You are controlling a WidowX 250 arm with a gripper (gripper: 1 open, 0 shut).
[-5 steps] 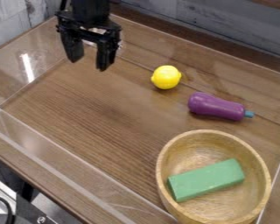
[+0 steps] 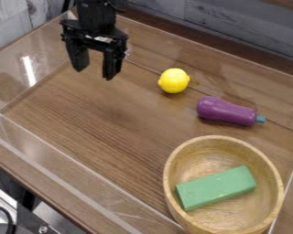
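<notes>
The black gripper (image 2: 96,57) hangs over the upper left of the wooden table, its fingers apart and open with nothing between them. To its right sits a yellow ball-like object (image 2: 174,80). Further right lies a purple eggplant-like object (image 2: 229,111) with a teal tip. At the lower right a round tan bowl (image 2: 193,160) holds a green block (image 2: 215,188).
The middle and left of the table (image 2: 113,146) are clear. Dark cables show at the bottom left corner, off the table's edge.
</notes>
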